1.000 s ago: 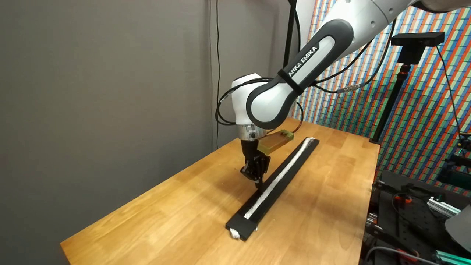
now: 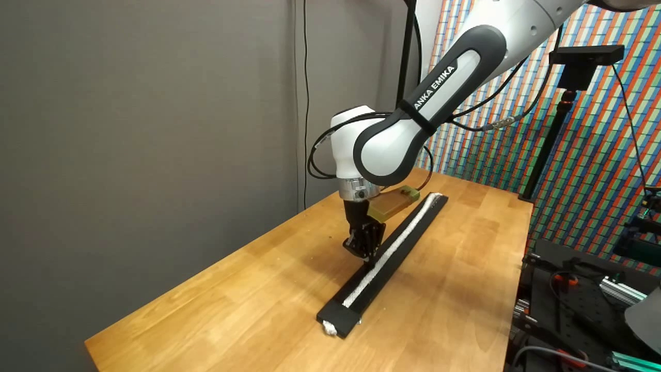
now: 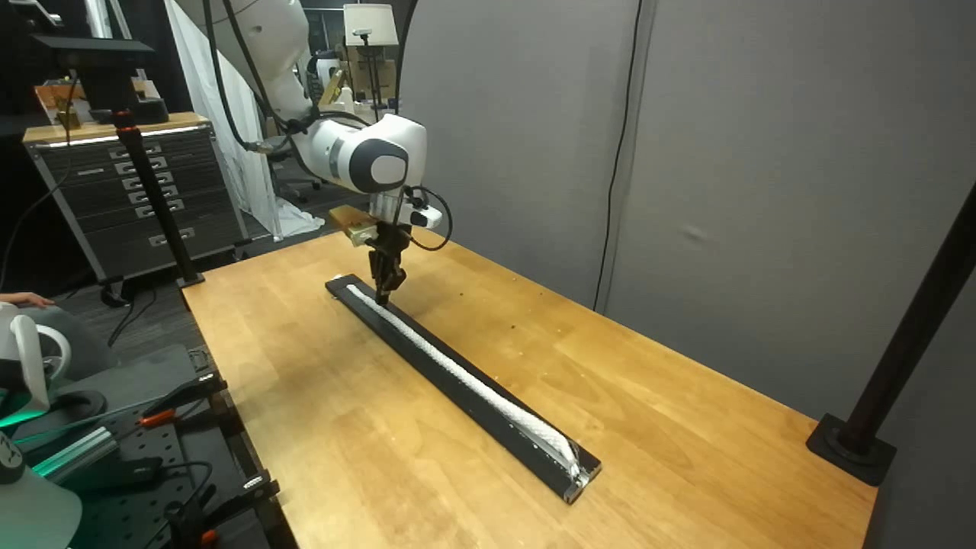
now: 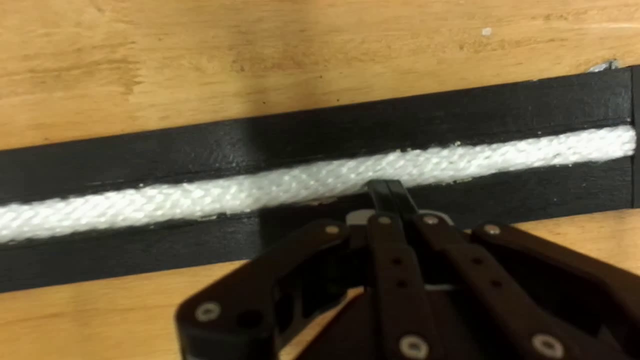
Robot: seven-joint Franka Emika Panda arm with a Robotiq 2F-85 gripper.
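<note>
A white braided rope point(image 4: 138, 202) lies along the groove of a long black channel point(image 2: 427, 220) on the wooden table. My gripper is shut, its two fingers side by side with nothing showing between them. In the wrist view the fingertips overlap the near edge of the rope, toward the end where it runs under a black cover point(image 2: 342, 313). Whether they press on the rope or only hover close over it I cannot tell. From the side, the gripper point(image 3: 382, 300) points straight down at the channel. A short rope end point(image 2: 329, 327) sticks out beyond the cover.
Bare wooden table point(image 3: 302, 384) surrounds the channel on both sides. A grey wall point(image 2: 186, 124) borders one long side. A black post with its base point(image 3: 851, 448) stands at a table corner, and a tool cart point(image 3: 183, 457) sits beside the table.
My arm has shifted slightly right in the first exterior view, bringing the fingers closer to the rope. The channel and rope look unmoved.
</note>
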